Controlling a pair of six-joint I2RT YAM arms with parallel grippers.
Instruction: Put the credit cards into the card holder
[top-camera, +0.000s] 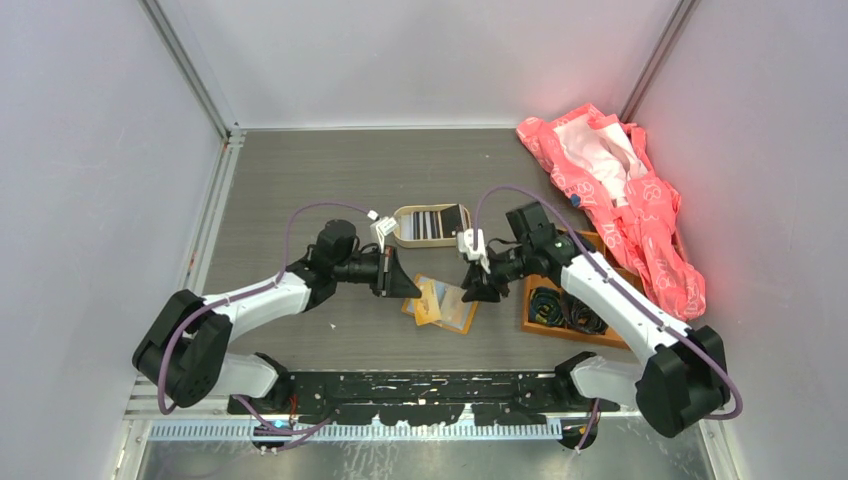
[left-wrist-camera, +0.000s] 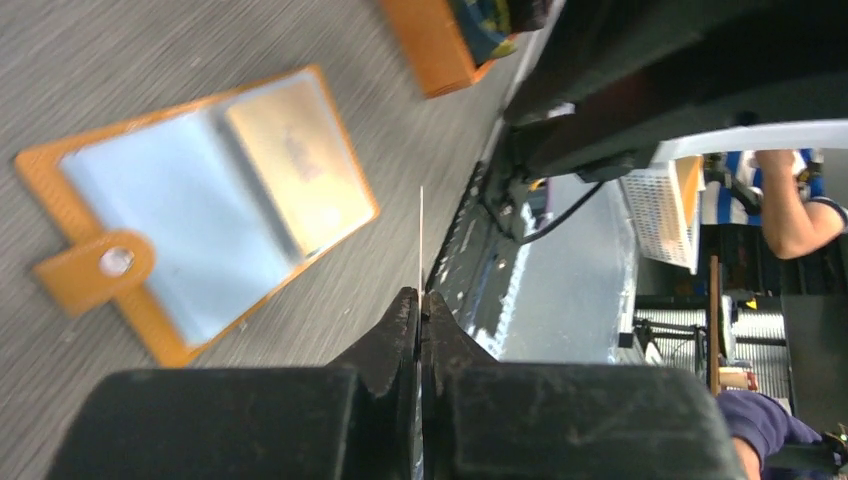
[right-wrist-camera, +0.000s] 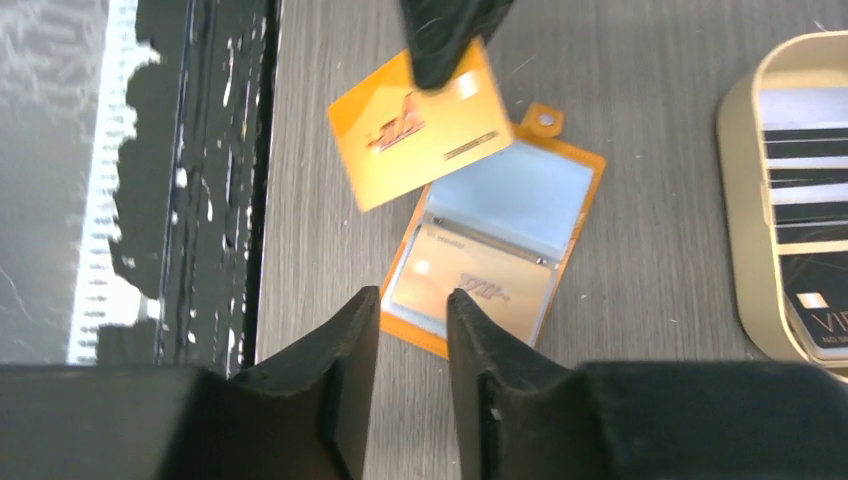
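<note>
An orange card holder (right-wrist-camera: 565, 160) lies open on the table, with a tan card (right-wrist-camera: 470, 290) in it. My left gripper (top-camera: 415, 292) is shut on an orange card (right-wrist-camera: 410, 135), held above the holder; in its own view the card is nearly edge-on, a thin line. My right gripper is right of that, above the holder, part open with nothing seen between its fingers. A beige tray (right-wrist-camera: 740, 200) holding a row of cards stands behind the holder.
A wooden box (top-camera: 535, 331) with coiled cables is at the right, under a pink bag (top-camera: 660, 230). The table's left half is clear.
</note>
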